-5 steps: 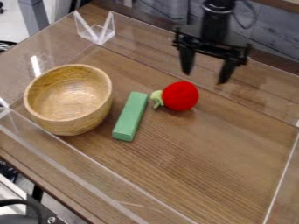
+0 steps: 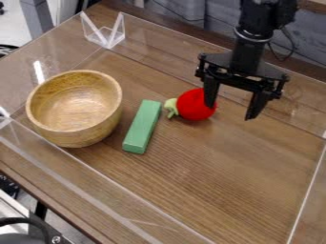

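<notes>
My black gripper (image 2: 239,84) hangs over the upper right of the wooden table (image 2: 230,181), its fingers spread open with nothing visible between them. Its left side reaches above a red round object (image 2: 197,103), which has a small pale green piece (image 2: 171,109) at its left. A green block (image 2: 141,127) lies lower left of the red object. A tan bowl (image 2: 74,106) sits on the left.
A clear plastic item (image 2: 105,29) stands at the back left. The front and right of the table are free. Dark parts show at the lower left corner.
My gripper has come lower and toward the front, nearer the red object, after moving right earlier. The objects on the table look unmoved.
</notes>
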